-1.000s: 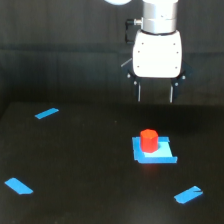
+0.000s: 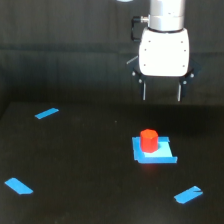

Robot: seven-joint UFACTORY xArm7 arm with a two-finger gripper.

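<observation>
A small red block [image 2: 149,140] rests on a light blue square [image 2: 166,151] edged with darker blue, right of the middle of the dark table. Above and behind it hangs my white gripper [image 2: 162,92], pointing down. Its two thin dark fingers stand wide apart, so it is open, with nothing between them. The gripper is clear of the block.
Blue tape strips lie on the table: one at the back left [image 2: 47,113], another at the front left [image 2: 18,186] and a third at the front right [image 2: 188,195]. The table's left and middle are otherwise bare. A dark curtain [image 2: 65,60] hangs behind.
My gripper has shifted a little to the right and remains open. The red block and the blue square have not moved.
</observation>
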